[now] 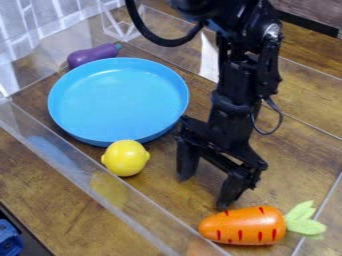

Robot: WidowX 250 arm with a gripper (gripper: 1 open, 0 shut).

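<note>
My black gripper [211,170] reaches down low over the wooden table at the centre, its fingers open and apart. An orange toy carrot [243,226] with a pale green top lies crosswise at the bottom right, in front of the fingers. A yellow lemon [126,158] sits left of the gripper.
A blue plate [107,98] lies at the upper left, with a purple eggplant [94,56] behind it. Clear plastic walls edge the table on the left. Bare wood [301,150] is free on the right.
</note>
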